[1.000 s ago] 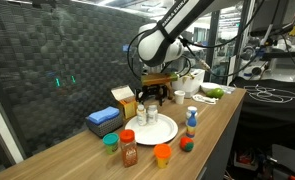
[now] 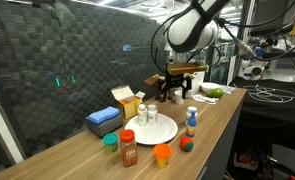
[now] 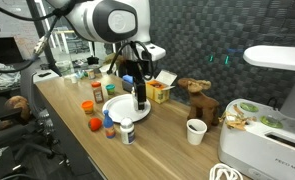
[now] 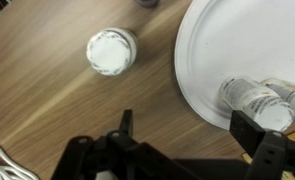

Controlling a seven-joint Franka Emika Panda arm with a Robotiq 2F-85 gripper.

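Note:
My gripper point(image 2: 175, 94) hangs open above the table, its fingers apart with nothing between them. Two white bottles stand on the white plate point(image 2: 165, 132): one nearer the left point(image 2: 141, 116), the other beside it point(image 2: 152, 114). From the wrist, these bottles point(image 4: 257, 103) appear at the plate's lower right, near one finger point(image 4: 249, 130). A separate white-capped bottle point(image 4: 112, 51) stands on bare wood off the plate; the second exterior view shows it as a white bottle point(image 3: 127, 131) beside a blue one point(image 3: 109, 124).
An orange cup point(image 2: 162, 154), a red-orange jar point(image 2: 129, 149), a green-lidded jar point(image 2: 111, 142) and a red ball point(image 2: 187, 144) sit around the plate. Behind are a blue sponge point(image 2: 103, 115) and an open box point(image 2: 128, 101). A brown plush animal point(image 3: 200, 100) and white mug point(image 3: 196, 131) stand farther along.
In exterior view 1 the gripper has risen and shifted right, away from the two bottles on the plate. The bottles look unmoved.

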